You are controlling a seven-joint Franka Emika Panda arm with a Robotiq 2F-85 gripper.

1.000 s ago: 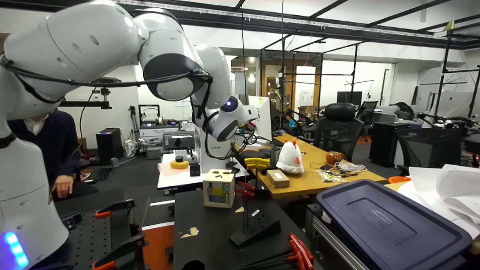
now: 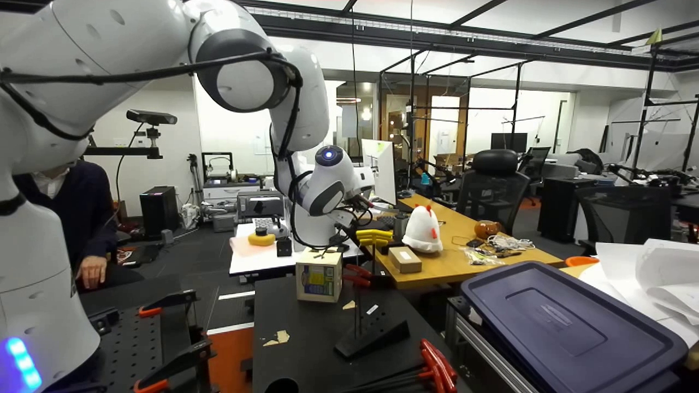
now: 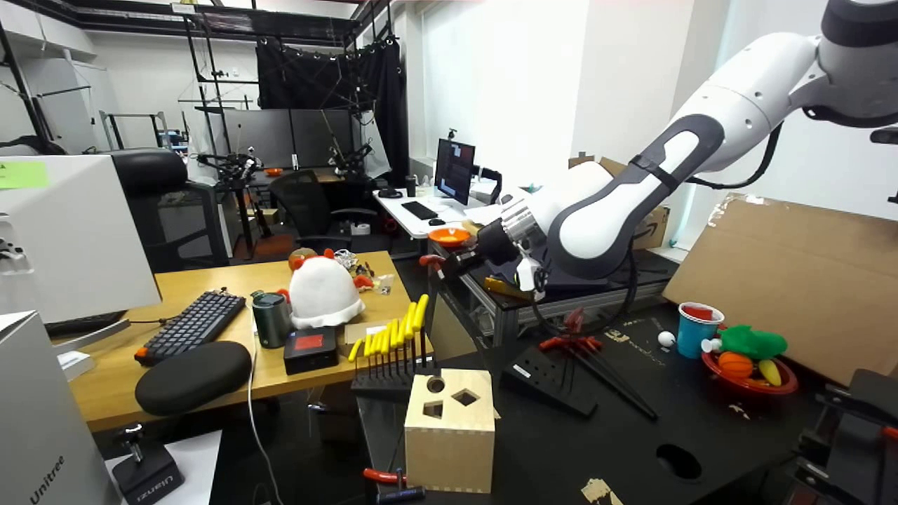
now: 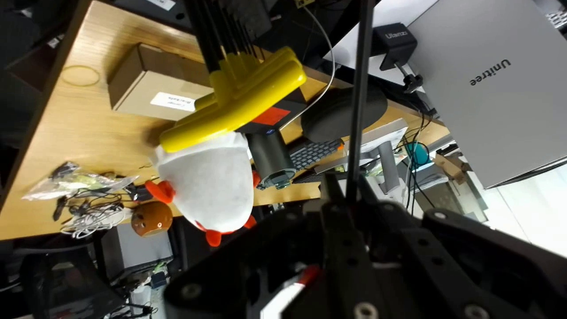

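A thin straight black rod (image 4: 359,95) rises from between the fingers of my gripper in the wrist view. My fingers are closed on it, and its far end leaves the top of the picture. In exterior view 1 the gripper (image 2: 362,208) hangs above and behind the wooden shape-sorter box (image 2: 319,276), where cables and the dark fingers blur together. A row of yellow T-handles (image 3: 396,334) stands in a black holder beside the box; these yellow handles (image 4: 234,101) also show in the wrist view. The second black holder (image 3: 548,380) carries thin upright shafts.
Red-handled tools (image 2: 437,367) lie on the black table. A white plush hat (image 2: 423,229), a cardboard box (image 2: 404,259) and a keyboard (image 3: 192,327) occupy the wooden desk. To the right sits a large dark lid (image 2: 570,327). The black table's front middle is mostly clear.
My wrist and gripper have shifted slightly left and lower in exterior view 1, and the upper arm has also moved left. The box and tool holders stay put.
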